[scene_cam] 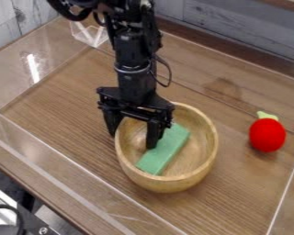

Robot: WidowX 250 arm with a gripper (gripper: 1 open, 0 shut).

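Note:
My black gripper (135,122) reaches down from the top of the view, open, over the back left part of a beige bowl (164,179). Its fingertips are low at the bowl's rim and inside, close to a green rectangular block (162,152) lying tilted in the bowl. Whether they touch the block or the rim is unclear.
A red round fruit (267,136) with a pale green top, like a tomato or strawberry, lies on the wooden table (63,138) to the right of the bowl. The left and back of the table are mostly clear. A cable shows at the bottom left corner.

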